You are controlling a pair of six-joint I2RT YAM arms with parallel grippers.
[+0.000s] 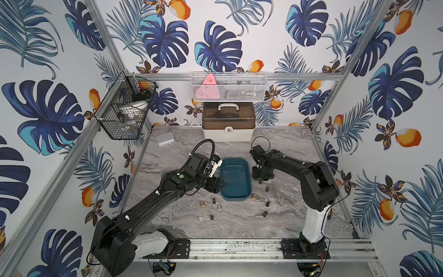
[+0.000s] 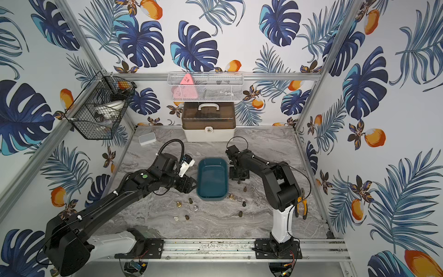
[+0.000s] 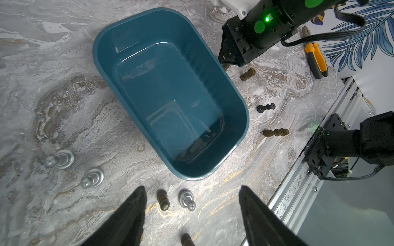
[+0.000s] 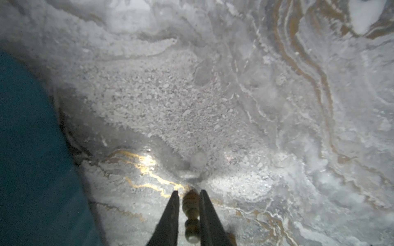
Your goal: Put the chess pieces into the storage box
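The blue storage box (image 1: 235,199) stands empty in the middle of the table. At its left side my left gripper hangs open above the table, with nothing held. Low on the box's right, my right gripper has its fingers on either side of a brown chess piece (image 4: 191,205), a thin gap showing on the left. Other pieces stand near the box in the left wrist view: two silver ones (image 3: 92,178), a dark one (image 3: 163,199) and another silver one (image 3: 187,200). Brown (image 3: 247,74) and black pieces (image 3: 266,107) are on the right.
A lidded brown-and-white case (image 1: 228,122) stands at the back, below a wire basket (image 1: 249,87). A small white box (image 1: 164,138) sits back left. Orange-handled pliers (image 3: 315,57) lie far right. The front left table is open apart from several pieces.
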